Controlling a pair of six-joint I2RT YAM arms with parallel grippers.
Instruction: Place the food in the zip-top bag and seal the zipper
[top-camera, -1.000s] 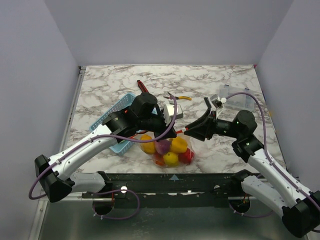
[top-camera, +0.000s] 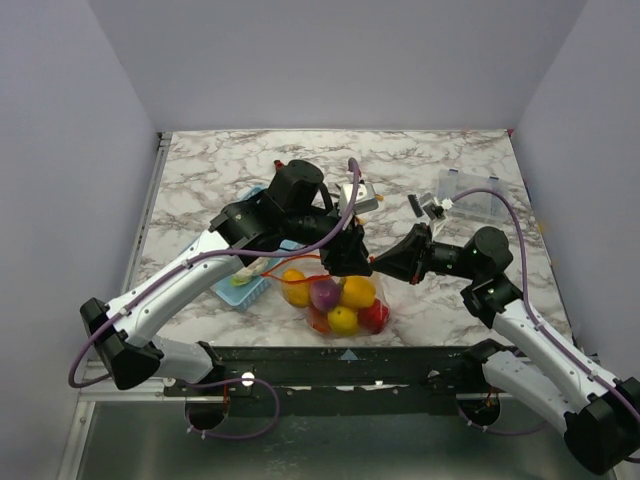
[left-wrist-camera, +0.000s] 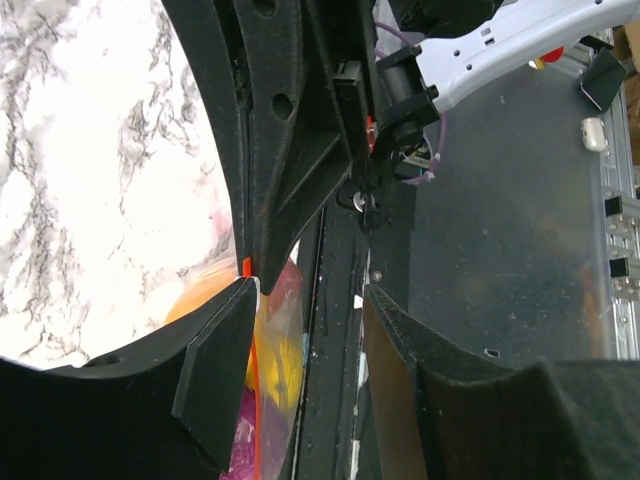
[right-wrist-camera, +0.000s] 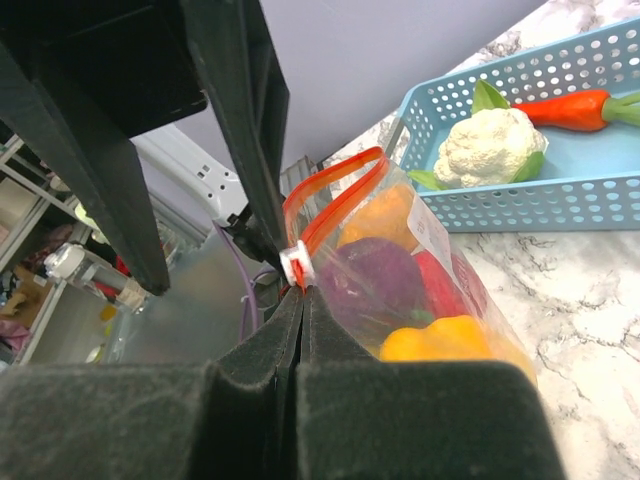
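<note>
The clear bag (right-wrist-camera: 432, 232) holds several pieces of food, among them a purple one (top-camera: 324, 293), a yellow one (top-camera: 343, 320) and a red one (top-camera: 374, 316). Its orange zipper strip (right-wrist-camera: 340, 215) bows open in a loop in the right wrist view. At one end of the strip is a small white slider (right-wrist-camera: 297, 264). My right gripper is shut on the strip's end, just by the slider. My left gripper is open; one of its fingers (left-wrist-camera: 215, 370) is close beside the strip. Whether it touches cannot be told.
Behind the bag stands a blue basket (right-wrist-camera: 540, 210) with a cauliflower (right-wrist-camera: 490, 148) and a carrot (right-wrist-camera: 565, 110). A clear box (top-camera: 470, 192) lies at the back right. Both grippers are crowded close together above the bag.
My right gripper was open around the strip's end a second ago and has since shut. The left gripper has opened and moved slightly right, towards the right one. The food has hardly moved.
</note>
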